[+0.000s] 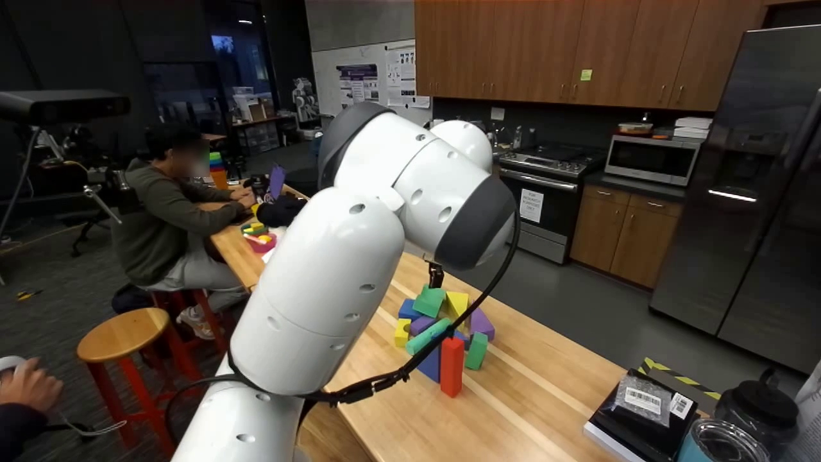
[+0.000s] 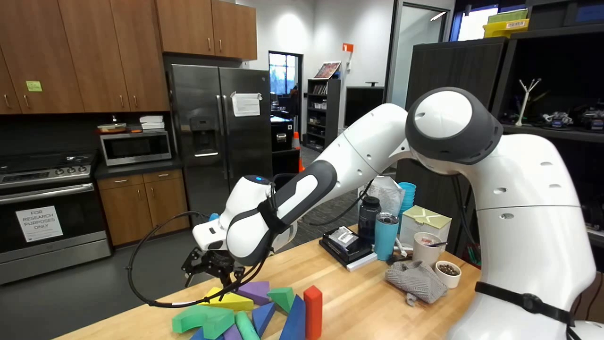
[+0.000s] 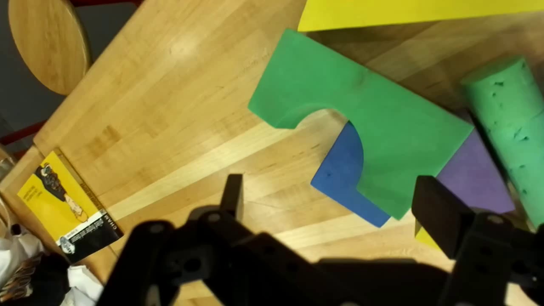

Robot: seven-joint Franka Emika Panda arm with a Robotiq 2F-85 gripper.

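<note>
In the wrist view my gripper is open, its black fingers wide apart and nothing gripped between them. Beyond the fingers lies a green arch block (image 3: pixel 387 127), resting over a blue block (image 3: pixel 339 171) and a purple block (image 3: pixel 474 176). A green cylinder (image 3: pixel 510 127) lies to the right, and part of a yellow block (image 3: pixel 408 11) shows at the top. Exterior view 2 has the gripper (image 2: pixel 209 277) above the far side of the pile. There a red block (image 2: pixel 313 311) stands upright beside a blue triangle (image 2: pixel 294 323).
A yellow book (image 3: pixel 66 199) lies near the table corner in the wrist view. In exterior view 2, a black package (image 2: pixel 346 243), a blue tumbler (image 2: pixel 386 235) and a grey cloth (image 2: pixel 416 280) occupy the table's far right. Bare wood lies between them and the blocks.
</note>
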